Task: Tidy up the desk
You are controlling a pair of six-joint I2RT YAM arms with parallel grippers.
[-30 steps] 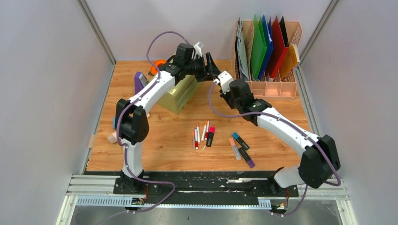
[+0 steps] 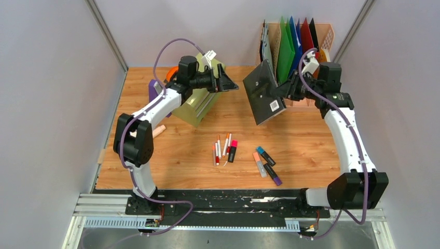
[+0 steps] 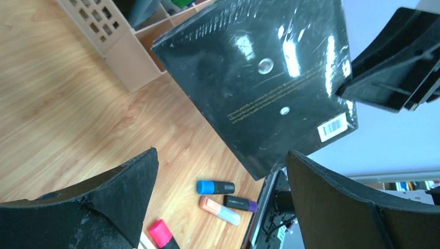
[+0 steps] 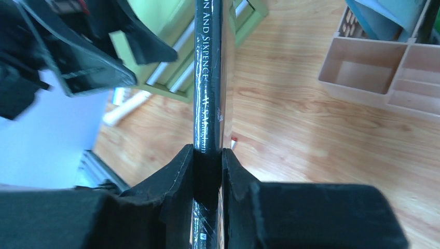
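Observation:
A black book with a barcode (image 2: 262,93) is held by my right gripper (image 2: 283,91) in front of the peach file organizer (image 2: 306,102); in the right wrist view its spine (image 4: 206,83) stands between the fingertips. My left gripper (image 2: 225,83) is open and empty above the green box (image 2: 194,109). Loose pens (image 2: 224,145), a pink-capped marker (image 2: 233,150) and more markers (image 2: 264,155) lie on the desk (image 2: 192,171).
Folders (image 2: 285,52) fill the organizer at the back right. A purple object (image 2: 154,91) and an orange one (image 2: 172,72) sit behind the left arm. The front-left desk is largely clear.
My right gripper has carried the book rightward and turned it, so its cover now faces upward in the top view. The left gripper has moved slightly to the left.

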